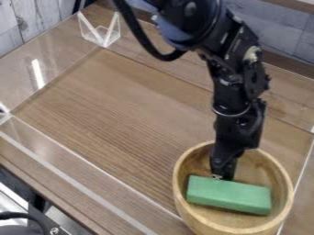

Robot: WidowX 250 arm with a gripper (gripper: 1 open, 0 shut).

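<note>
A wooden bowl (194, 217) sits at the lower right of the table, with a green block (229, 195) lying inside it. My black gripper (223, 170) reaches down into the bowl just behind the block. Its fingertips are dark and small, so what is between them is hidden.
The wooden table (105, 119) is clear to the left and centre. A small clear plastic holder (101, 27) stands at the far back left, and a grey wall runs along the back right.
</note>
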